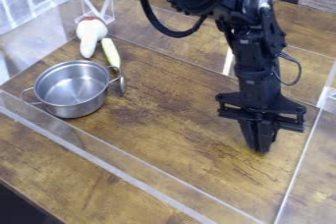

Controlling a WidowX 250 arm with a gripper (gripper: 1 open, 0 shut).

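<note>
My black gripper (260,138) hangs low over the right part of the wooden table (164,169), its fingertips at or very near the bare surface. I cannot make out how far apart the fingers stand, and nothing held shows between them.
A steel pot (74,87) with handles sits at the left. Behind it lie a white plush toy (92,34) and a pale-handled utensil (110,53). A white object, partly hidden, is behind my arm. Clear plastic edges border the work area. The middle and front are clear.
</note>
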